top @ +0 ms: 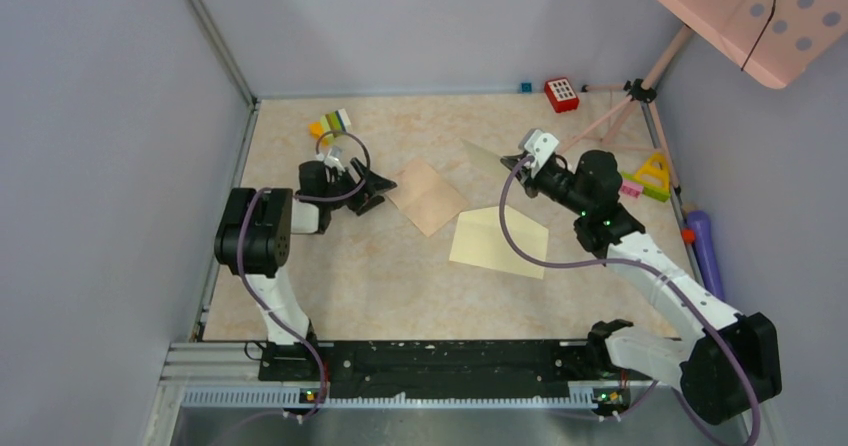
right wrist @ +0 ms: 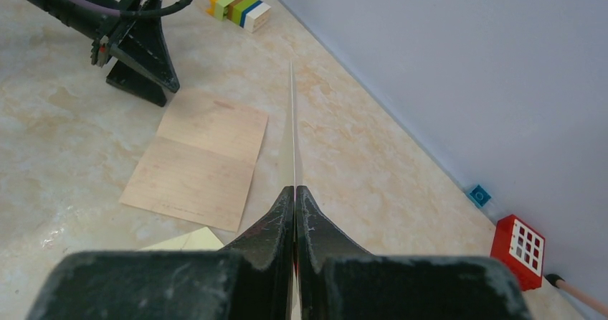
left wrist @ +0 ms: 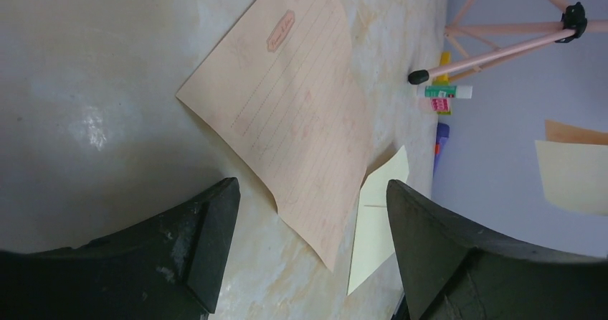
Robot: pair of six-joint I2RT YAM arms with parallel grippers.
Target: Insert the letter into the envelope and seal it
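A pinkish lined letter (top: 427, 198) lies flat on the table, its printed side showing in the left wrist view (left wrist: 294, 112). At its left corner stands my left gripper (top: 388, 193), fingers apart; in its own wrist view the letter lies beyond and between them, and no grip on it shows. A cream paper (top: 500, 243), seemingly the envelope, rests right of the letter, with a crease line across it. My right gripper is shut on a thin cream sheet (right wrist: 291, 133), seen edge-on and held above the table. The left wrist view shows a tan part behind this raised sheet (left wrist: 573, 176).
Striped toy blocks (top: 335, 121) sit behind the left gripper. A red block (top: 561, 94), a pink tripod (top: 640, 91) and a purple tube (top: 704, 253) line the back and right edges. The front left of the table is clear.
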